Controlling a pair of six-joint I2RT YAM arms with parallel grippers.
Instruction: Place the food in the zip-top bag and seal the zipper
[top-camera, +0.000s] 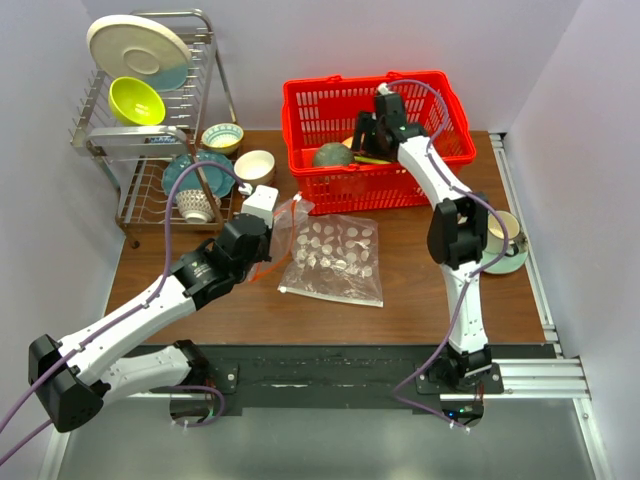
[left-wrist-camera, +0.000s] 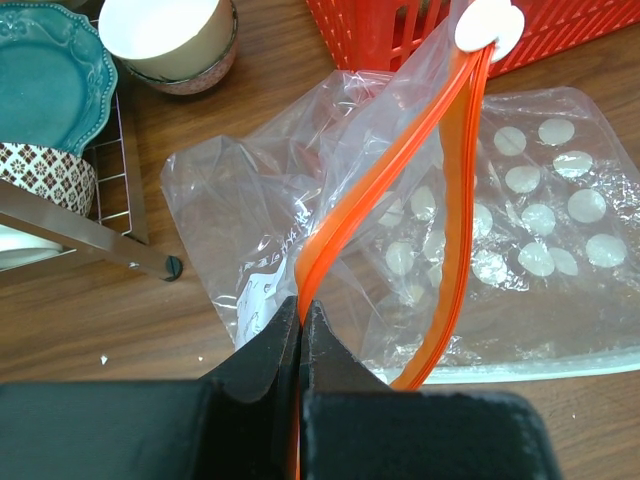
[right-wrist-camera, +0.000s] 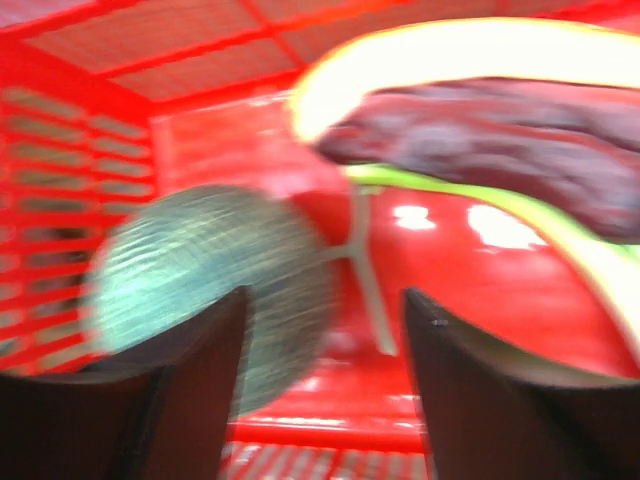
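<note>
My left gripper is shut on the orange zip edge (left-wrist-camera: 385, 175) of a clear zip top bag (left-wrist-camera: 255, 185). The bag's mouth gapes in a loop, with a white slider (left-wrist-camera: 488, 28) at its far end. In the red basket (top-camera: 318, 186), my right gripper stands open and empty over the food. The right wrist view is blurred. It shows a round dark green item (right-wrist-camera: 205, 265) by the left finger, a banana-like yellow item (right-wrist-camera: 450, 55), a dark purple item (right-wrist-camera: 480, 140) and a long green-yellow item (right-wrist-camera: 520, 205).
A second clear bag with round spots (top-camera: 338, 260) lies flat on the table. At the left stands a dish rack (top-camera: 150, 165), with a white bowl (top-camera: 255, 167) beside it. A cup (top-camera: 502, 231) sits on a saucer (top-camera: 510, 262) at the right, partly behind my right arm.
</note>
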